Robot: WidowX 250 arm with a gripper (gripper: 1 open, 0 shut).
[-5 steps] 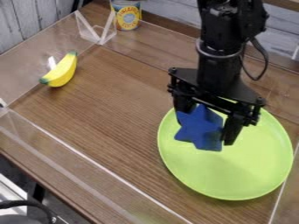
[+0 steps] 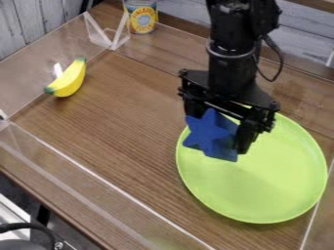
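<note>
The black gripper [image 2: 225,114] hangs over the left part of a green plate [image 2: 255,186], open, its fingers on either side above a blue star-shaped object [image 2: 210,135]. The blue object is at the plate's upper left, partly hidden by the gripper; whether the fingers touch it I cannot tell.
A yellow banana [image 2: 68,78] lies at the far left near a clear side wall. A can [image 2: 140,16] stands at the back. The wooden surface [image 2: 111,127] left of the plate is clear.
The gripper has shifted a little to the left and up, and the blue object sits slightly further left than before.
</note>
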